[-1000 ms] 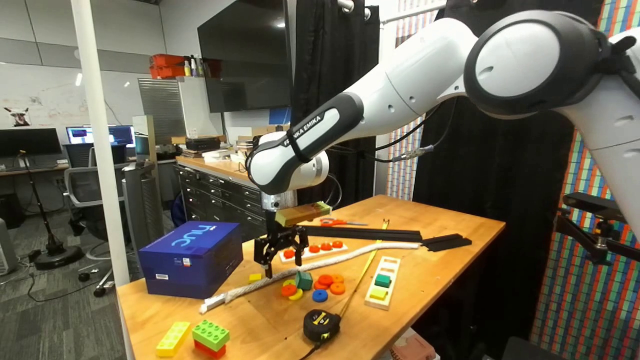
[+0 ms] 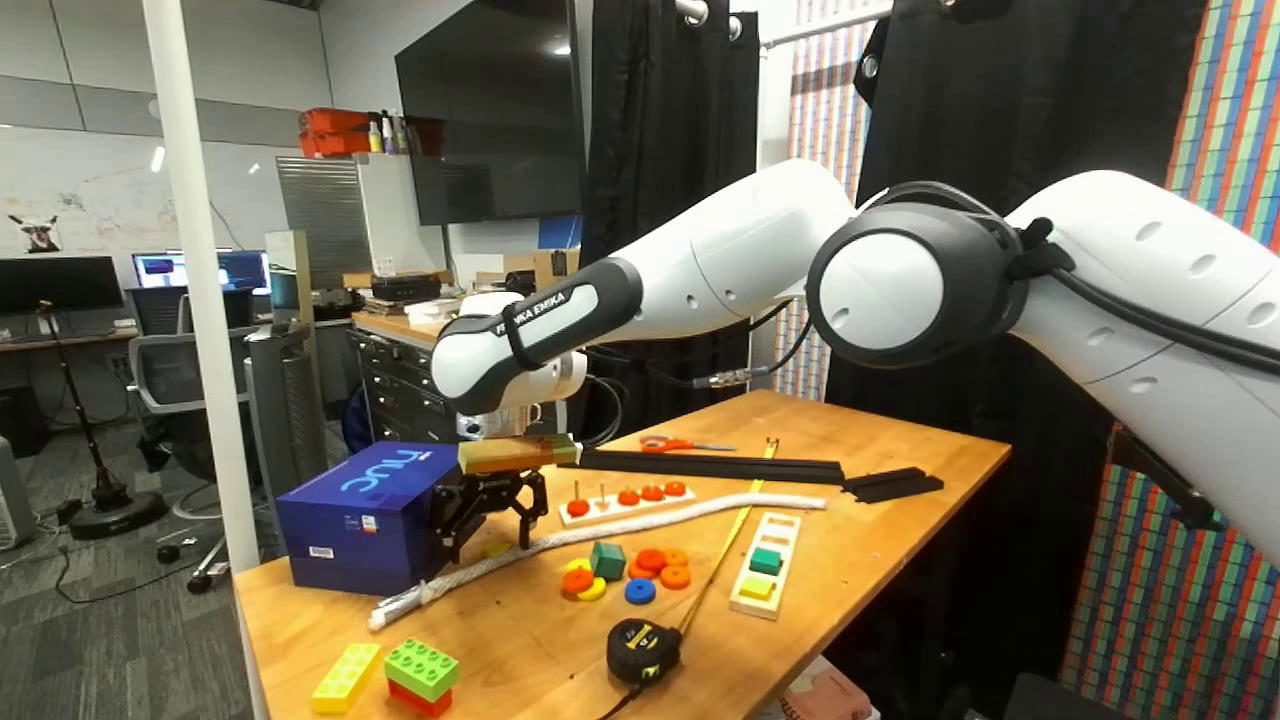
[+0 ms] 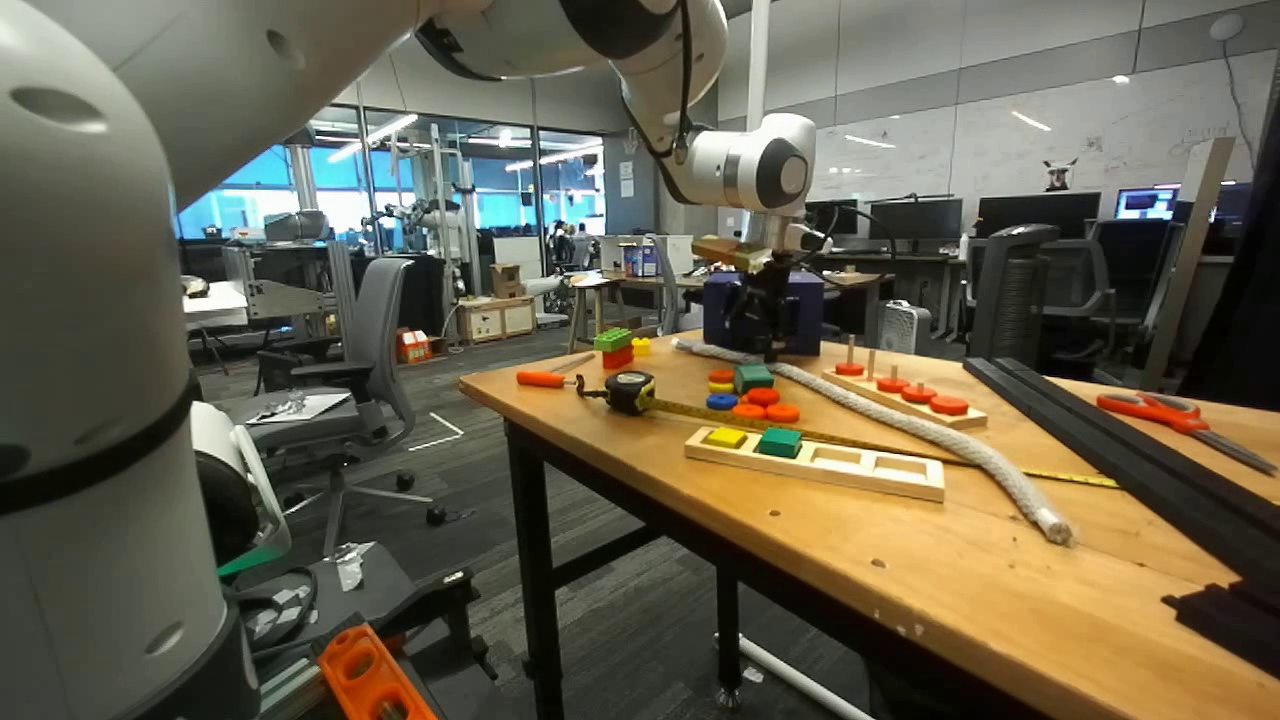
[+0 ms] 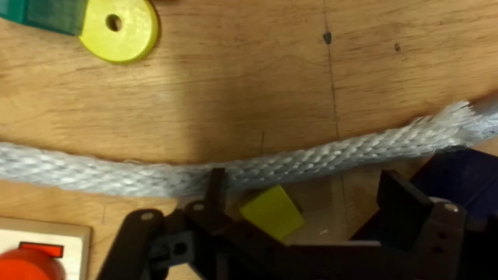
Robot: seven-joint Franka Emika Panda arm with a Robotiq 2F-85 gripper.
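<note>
Low over the table beside the blue box (image 2: 366,516), my gripper (image 2: 489,546) points down with its two fingers well apart. In the wrist view the gap of my gripper is wide, and nothing is clasped in it. A yellow block (image 4: 273,212) lies on the table, seen between the fingers and partly hidden by the gripper. Just beyond it runs a white braided rope (image 4: 298,165). The left fingertip (image 4: 217,179) overlaps the rope in this view; whether they touch I cannot tell.
Coloured rings (image 2: 649,560) and a green block (image 2: 608,560) sit nearby. A peg board (image 2: 624,505), wooden tray (image 2: 765,565), tape measure (image 2: 642,652), black rails (image 2: 708,466), scissors (image 2: 672,444) and toy bricks (image 2: 420,672) also occupy the table.
My arm has moved left in exterior view 1, bringing the gripper beside the blue box. The rope has shifted left, and the yellow block appears slightly left of where it was.
</note>
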